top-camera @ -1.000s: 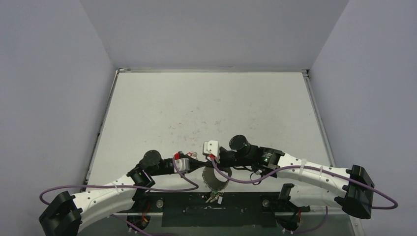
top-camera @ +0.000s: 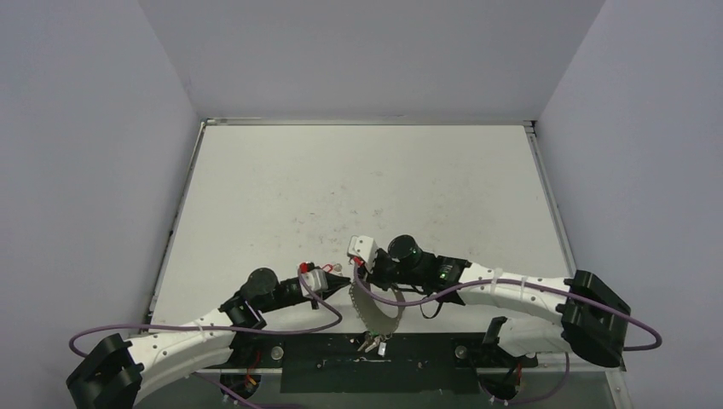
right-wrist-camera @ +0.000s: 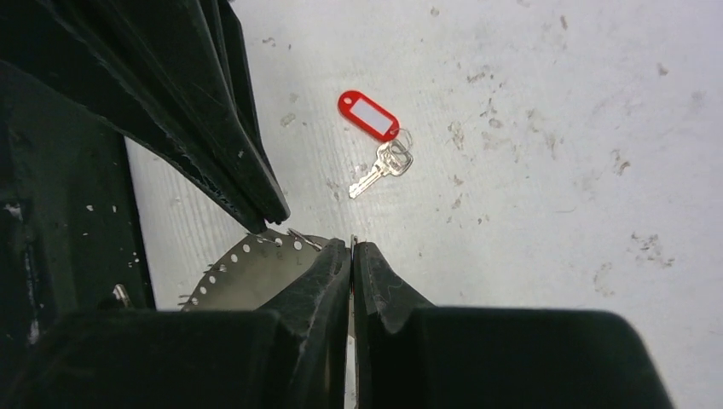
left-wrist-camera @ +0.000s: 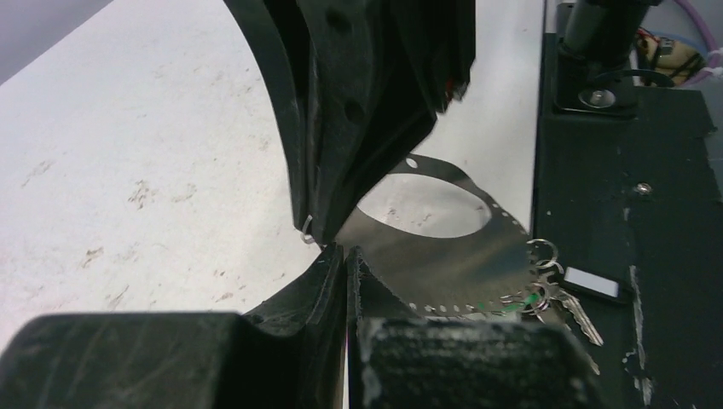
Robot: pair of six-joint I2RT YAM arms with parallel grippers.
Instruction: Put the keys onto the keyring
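Several keys [left-wrist-camera: 578, 317], joined by small rings [left-wrist-camera: 546, 253], lie at the table's front edge beside a flat grey metal plate [left-wrist-camera: 426, 264] with a large opening. Above that plate my right gripper is shut on a thin silvery metal piece, a small bright bit [left-wrist-camera: 307, 228] of which shows at its tips in the left wrist view. I cannot tell the piece's whole shape. My left gripper is shut, with nothing showing between its fingers. Its tips are near the right gripper's tips, with a gap between them. Another key [right-wrist-camera: 382, 168] lies loose on the table.
By that loose key lies a red tag [right-wrist-camera: 368, 115] on the white table [top-camera: 367, 187]. A black tag with a white label [left-wrist-camera: 591, 282] rests near the bunch of keys. The table's far half is clear, and both arms meet low over its front.
The right arm has shifted left and turned, so its gripper now stands apart from the left one. More of the grey plate shows below. The left arm has barely moved.
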